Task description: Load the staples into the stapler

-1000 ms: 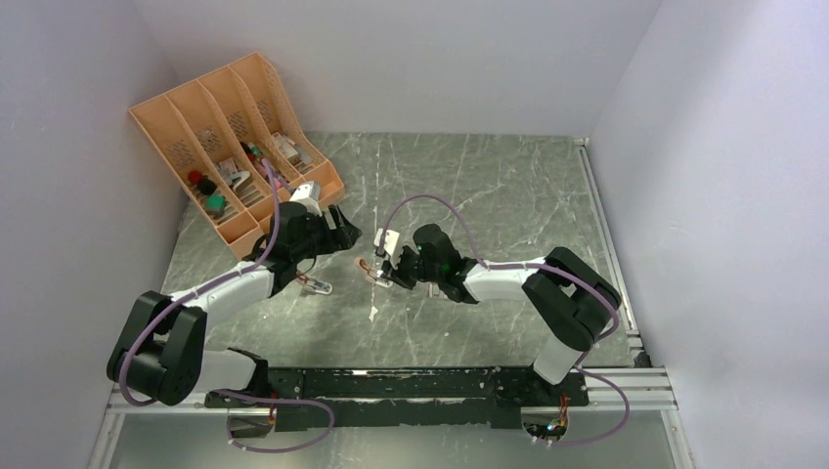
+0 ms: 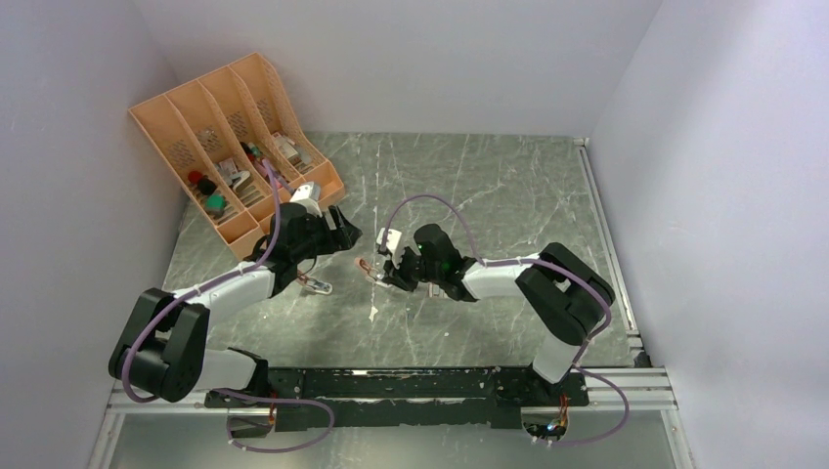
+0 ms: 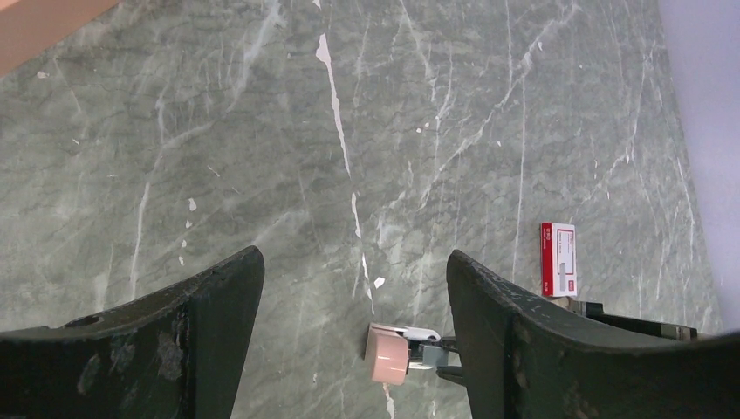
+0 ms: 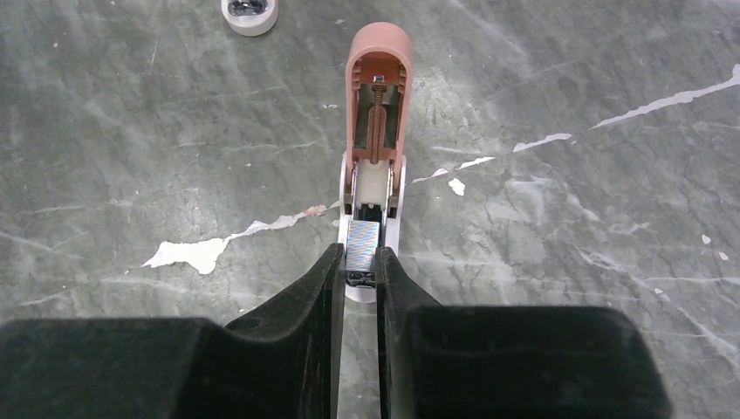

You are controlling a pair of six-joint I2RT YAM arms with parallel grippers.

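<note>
The pink and white stapler [image 4: 380, 96] lies opened out, its pink top swung back from the white base. In the right wrist view, a silver strip of staples [image 4: 362, 244] lies over the front part of the base, between the tips of my right gripper, which is shut on it. Whether the strip sits fully down in the channel cannot be told. From the left wrist view, the stapler's pink end [image 3: 389, 358] shows beyond the tips of my left gripper. That gripper is open and empty, up and left of the stapler from above.
A second stapler [image 2: 315, 284] rests below my left gripper. A red and white staple box [image 3: 559, 259] lies on the table near the right arm. The wooden divided organizer [image 2: 156, 115] fills the back left. Back right table is free.
My right gripper has shifted very slightly at the stapler's front end, and the right elbow has moved a little left. The left arm looks nearly still.
</note>
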